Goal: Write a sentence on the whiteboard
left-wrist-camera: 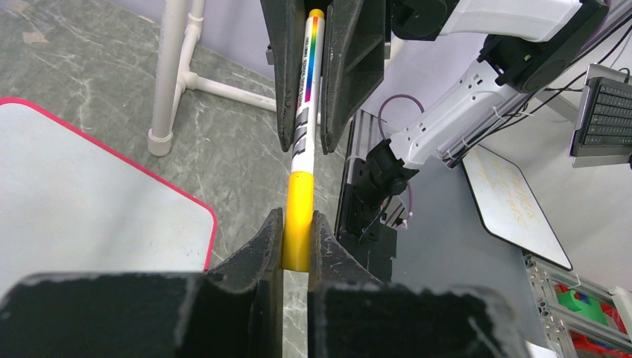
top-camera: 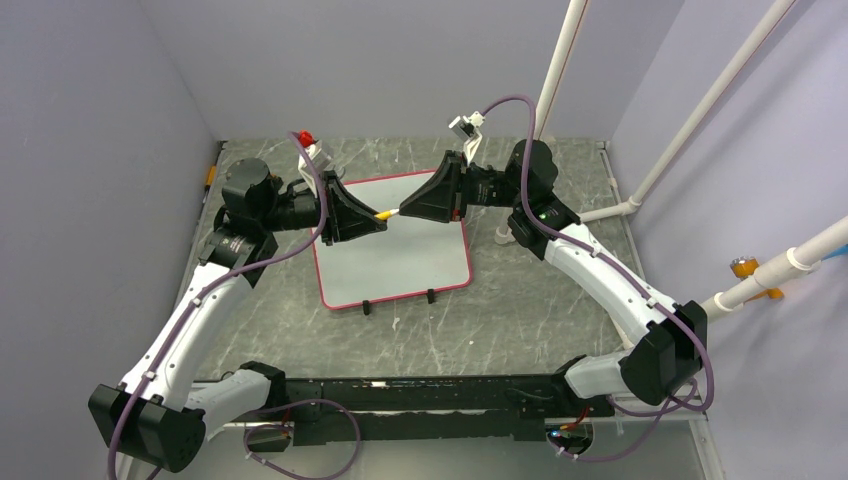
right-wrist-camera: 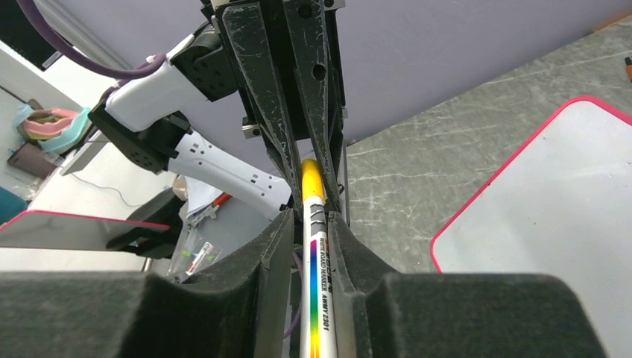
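Observation:
A white marker with a rainbow stripe and a yellow cap [left-wrist-camera: 305, 123] spans the space between my two grippers. My left gripper [top-camera: 384, 223] is shut on its yellow end, clearest in the left wrist view. Around the white part stands my right gripper [top-camera: 402, 209], its fingers parted slightly wider than the marker; thin gaps show beside the barrel in the left wrist view. The marker's body [right-wrist-camera: 318, 287] runs between those fingers in the right wrist view. Below both grippers lies the blank, red-edged whiteboard [top-camera: 395, 265], its upper middle partly covered by the arms.
Two black clips [top-camera: 366, 307] sit at the whiteboard's near edge. White pipes [top-camera: 560, 65] rise behind and right of the right arm. The grey marbled table [top-camera: 500, 315] is clear around the board except for a red-orange item near its far left corner.

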